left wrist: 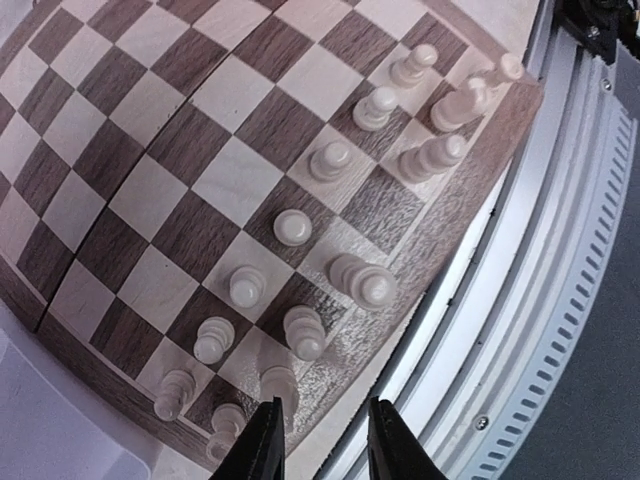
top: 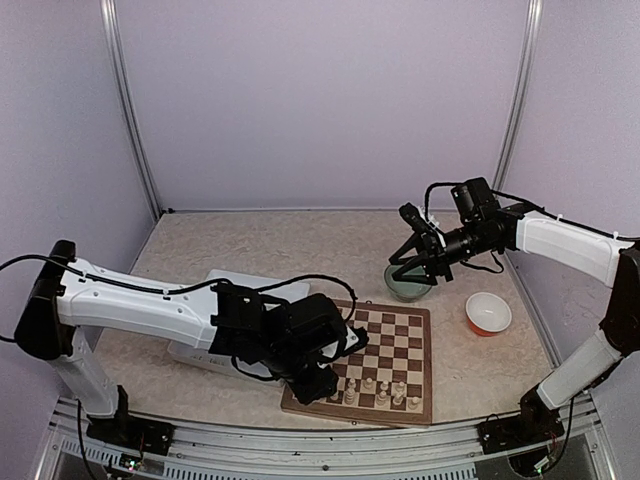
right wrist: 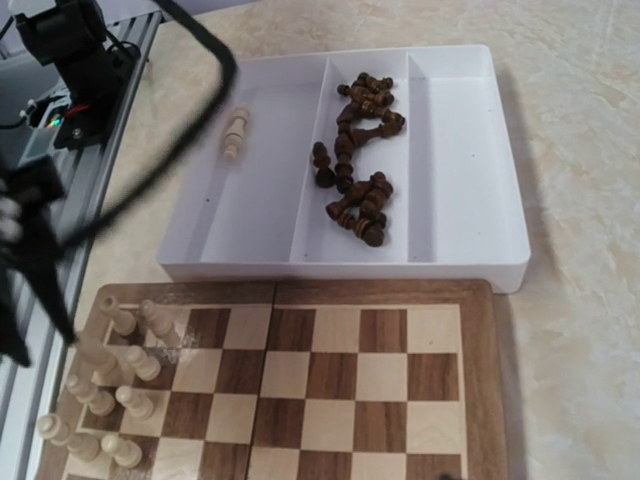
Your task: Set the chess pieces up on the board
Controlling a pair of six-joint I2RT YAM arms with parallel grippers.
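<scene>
Several pale pieces stand upright in two rows along the near edge of the chessboard (top: 372, 330). In the left wrist view, my left gripper hangs over the board's corner edge, its fingers apart and nothing between them. A tall pale piece (left wrist: 280, 385) appears just beyond its left finger. One pale piece (right wrist: 235, 132) lies on its side in the left compartment of the white tray (right wrist: 345, 270); a heap of dark pieces (right wrist: 365, 205) fills part of the middle one. Beyond the board, my right gripper (top: 410, 262) is open and empty above the table.
A green bowl (top: 405, 288) sits below the right gripper, and a white bowl (top: 488, 312) with a red outside stands farther right. The left arm covers much of the tray in the top view. The board's far squares and the back of the table are clear.
</scene>
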